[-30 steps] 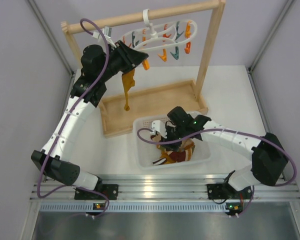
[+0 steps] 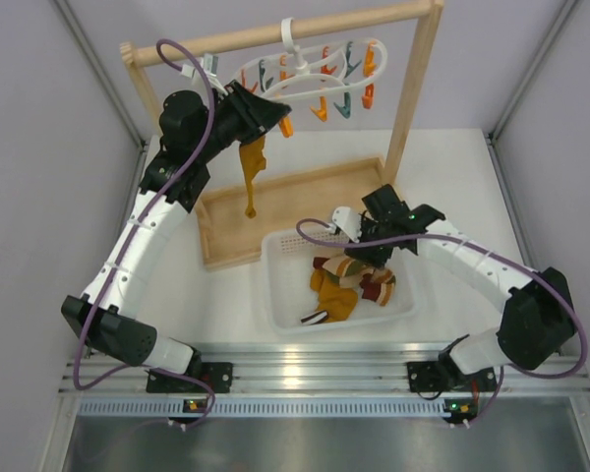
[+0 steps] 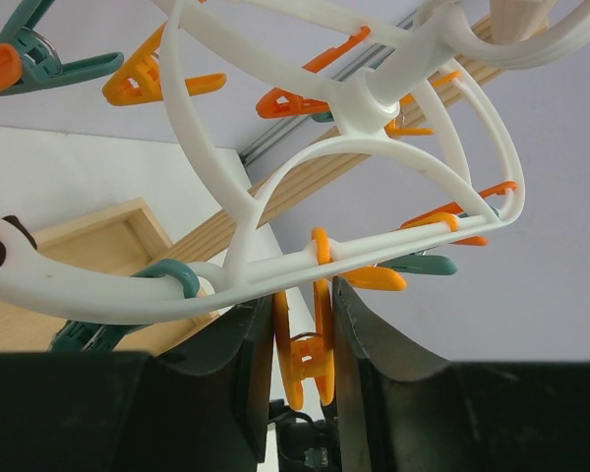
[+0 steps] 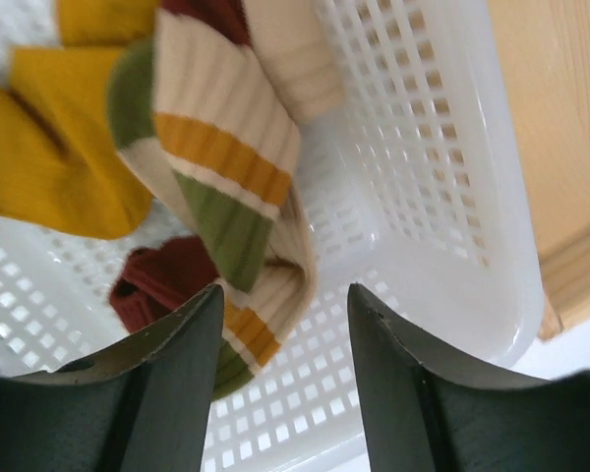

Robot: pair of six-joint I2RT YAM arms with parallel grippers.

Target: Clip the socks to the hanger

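A white clip hanger (image 2: 324, 84) hangs from the wooden bar, with coloured clips around it. My left gripper is shut on an orange clip (image 3: 322, 315) at the hanger's front. A mustard sock (image 2: 252, 177) hangs below that gripper in the top view. Several socks, striped and mustard, lie in the white basket (image 4: 492, 256); a striped sock (image 4: 226, 147) is central in the right wrist view. My right gripper stands open over these socks, nothing visibly held.
The wooden stand's base tray (image 2: 221, 236) lies behind the basket. The table (image 2: 472, 167) is clear at the back right, and the stand's post (image 2: 413, 88) rises behind the right arm.
My right arm has moved right and up in the top view, uncovering more of the socks in the basket. The left arm stays at the hanger.
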